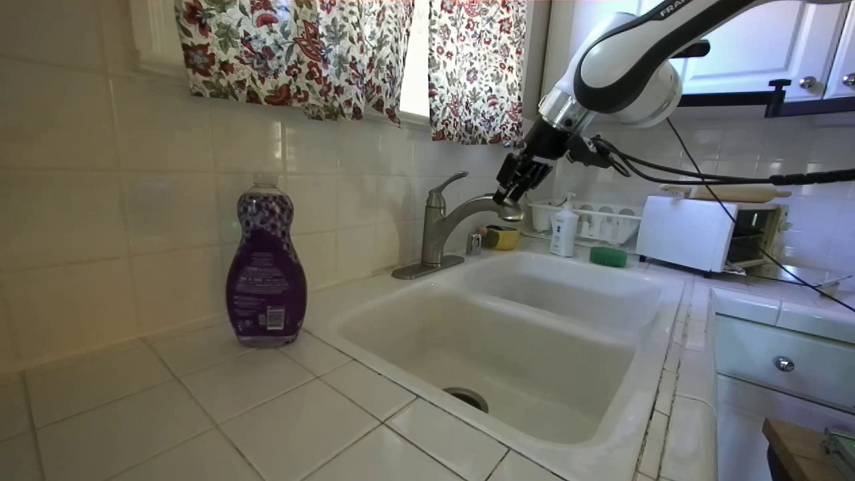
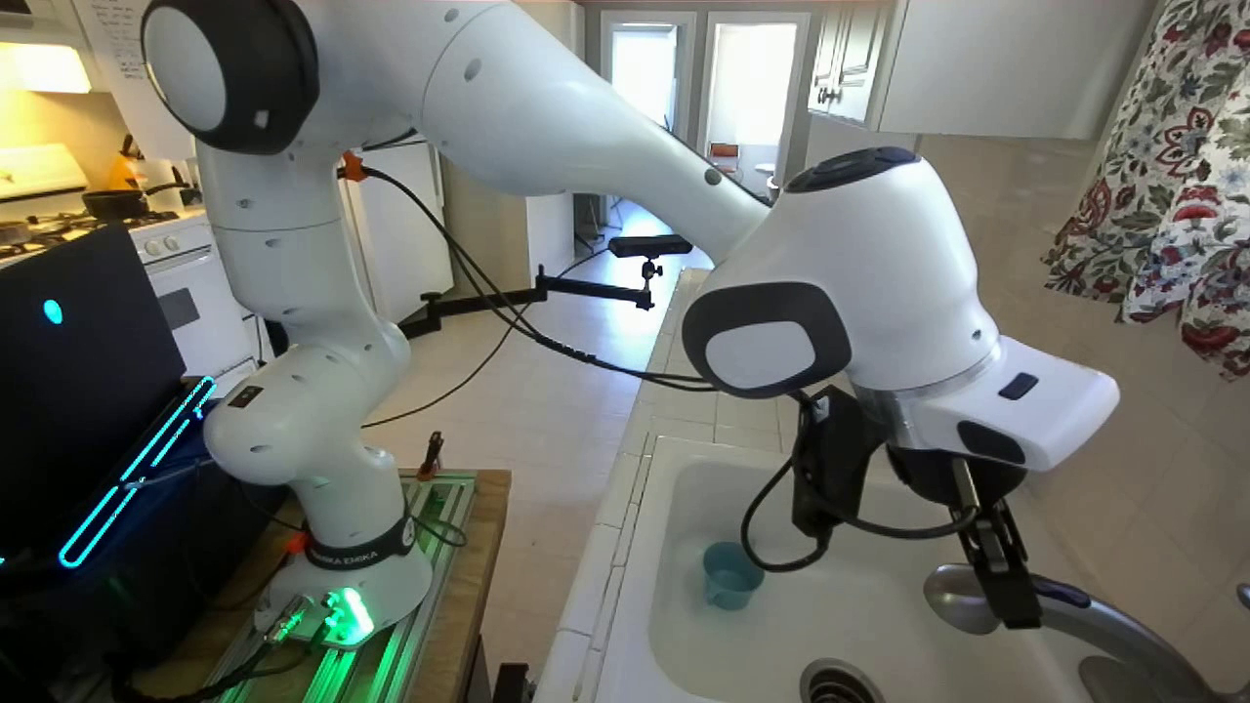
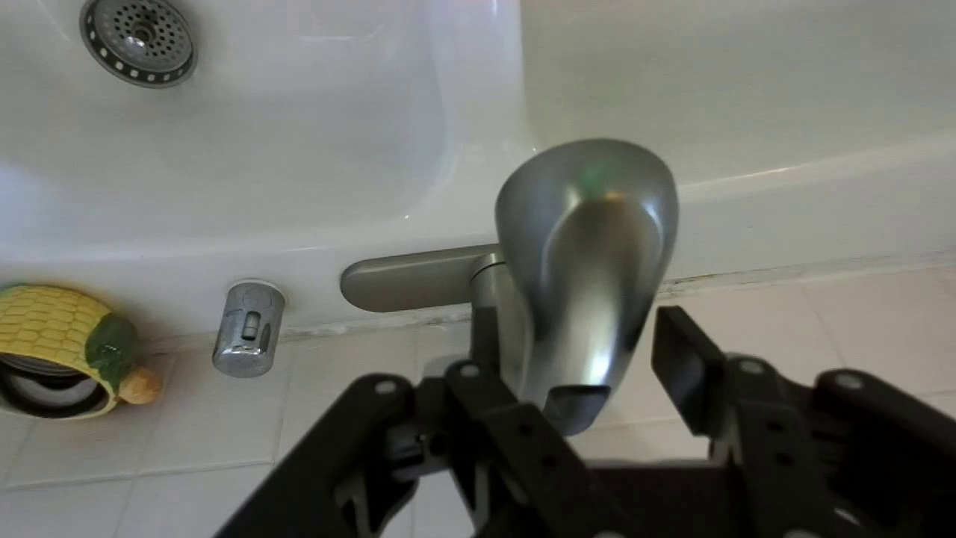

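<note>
The brushed-metal faucet (image 1: 461, 215) stands at the back rim of the sink, its spout reaching out over the basins. At the spout's head is my gripper (image 1: 507, 196), pointing down at a slant. In the wrist view the spout (image 3: 591, 269) rises between the two black fingers, with a gap visible on the right side. My gripper is part open, and no grip on the metal shows. Whether the left finger touches the spout is unclear. In exterior view 2 the fingers (image 2: 1008, 586) overlap the faucet (image 2: 1090, 615).
The white double sink (image 1: 561, 300) lies below, with a blue cup (image 2: 731, 574) in one basin. A purple soap bottle (image 1: 266, 264) stands on the left counter. Behind are a yellow corn-shaped holder (image 3: 54, 336), a white pump bottle (image 1: 564, 231) and a green sponge (image 1: 608, 256).
</note>
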